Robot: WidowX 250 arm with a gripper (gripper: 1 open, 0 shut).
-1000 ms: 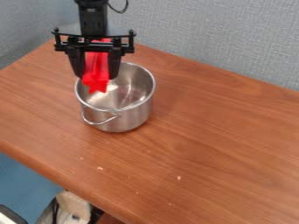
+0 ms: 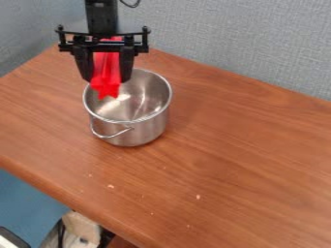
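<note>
My black gripper [image 2: 105,70] is shut on a red object [image 2: 107,77], which hangs between its fingers over the steel pot [image 2: 142,126]. The red object's lower end reaches down to about the pot's rear rim, seen against the opening; whether it touches the pot I cannot tell. The pot has a wire handle hanging at its front left and stands on the wooden table.
The wooden table [image 2: 233,174] is clear to the right and in front of the pot. Grey walls stand behind it. Its near left edge drops to a blue surface [image 2: 33,199], with some dark and pale items at the lower left.
The gripper and red object have shifted very slightly over the last second; the pot stays in place.
</note>
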